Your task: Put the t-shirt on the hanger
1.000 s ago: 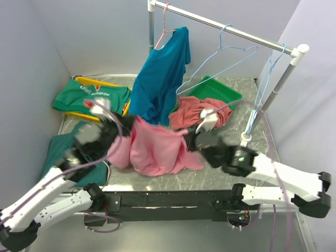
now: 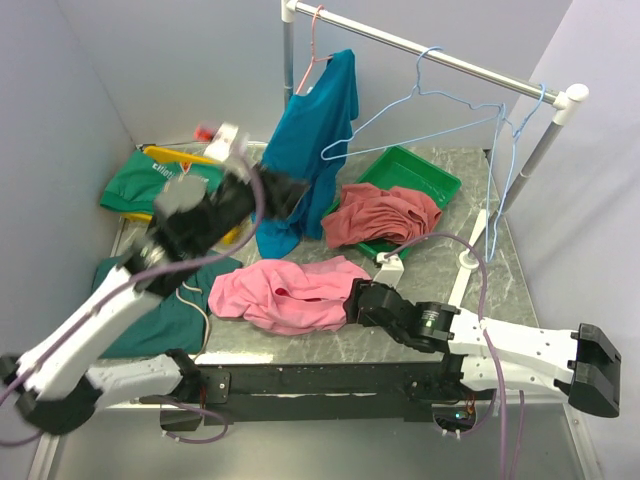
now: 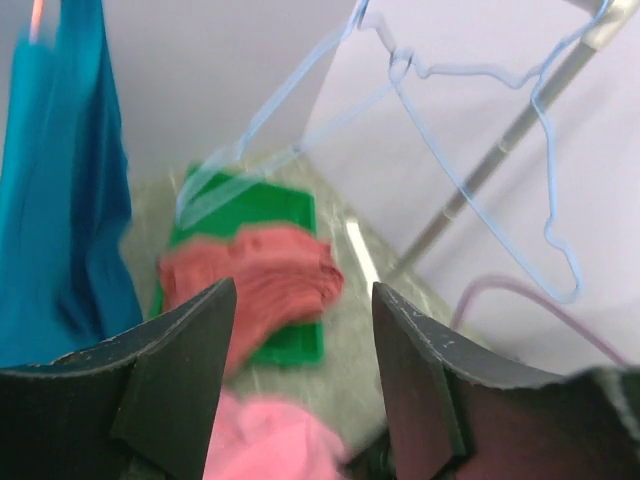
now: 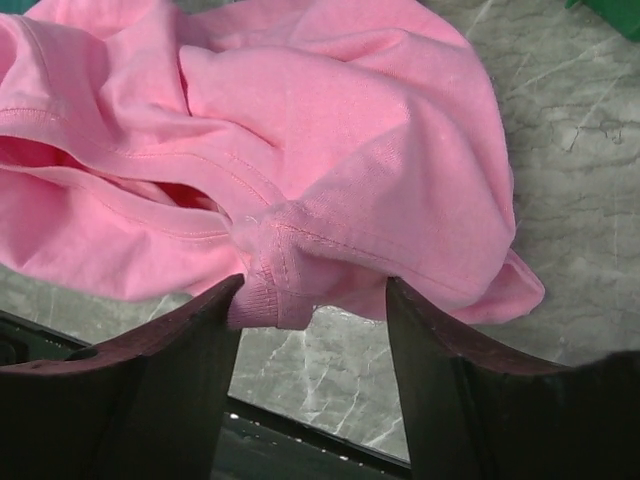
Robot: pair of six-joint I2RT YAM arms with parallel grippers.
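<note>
The pink t-shirt [image 2: 285,292] lies crumpled on the table at the front middle. In the right wrist view my right gripper stands open over its edge; a hemmed fold of the pink cloth [image 4: 275,290] lies by the left finger, with clear space to the right finger. Raised and blurred in the top view, my left gripper [image 2: 295,195] is in front of the hanging teal shirt. Its fingers [image 3: 205,340] are apart in the left wrist view, with nothing held between them. Two empty blue hangers, one wide [image 2: 410,97] and one edge-on [image 2: 515,135], hang from the rail.
A metal rail [image 2: 430,48] spans the back. The teal shirt [image 2: 308,150] hangs there on a pink hanger. Behind the pink shirt, a green tray [image 2: 425,170] holds a red garment [image 2: 385,215]. Green garments [image 2: 150,185] lie at left, some in a yellow tray.
The pink shirt, earlier lifted between both grippers, has come down flat. My left arm has risen up and toward the back, away from it. The right gripper stays near the shirt's right edge.
</note>
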